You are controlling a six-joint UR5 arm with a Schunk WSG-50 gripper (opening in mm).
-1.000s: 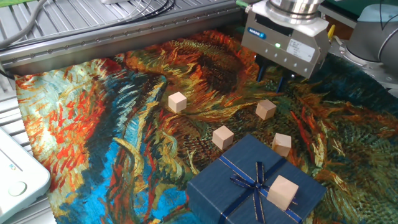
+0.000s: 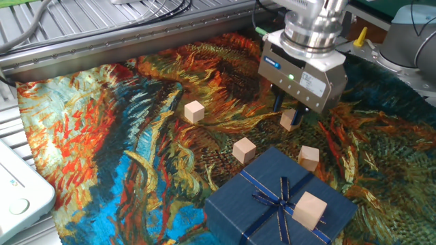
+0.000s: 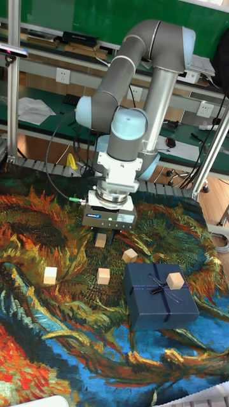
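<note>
My gripper (image 2: 287, 116) is low over the cloth, open, its two dark fingers (image 2: 277, 102) apart. A light wooden cube (image 2: 287, 121) shows in the gap between them in exterior view 2, and one finger covers part of its right side. From the front, in exterior view 3, the same cube (image 3: 100, 241) also appears at the fingers; whether they touch it cannot be told. Other wooden cubes stand on the cloth: one to the left (image 2: 194, 111), one near the box's corner (image 2: 244, 150) and one by its back edge (image 2: 308, 158). Another cube (image 2: 310, 210) sits on the dark blue box (image 2: 238, 197).
The ribboned gift box is the tallest thing near the cubes. A painted cloth (image 2: 102, 136) covers the table. A metal rail (image 2: 122, 51) runs along one edge, and a white device (image 2: 20, 194) stands at the left. Much of the cloth's left side is clear.
The gripper has come down and slightly left in exterior view 2, from above the cube to around it. Its fingers stay apart. The cubes and the box have not moved.
</note>
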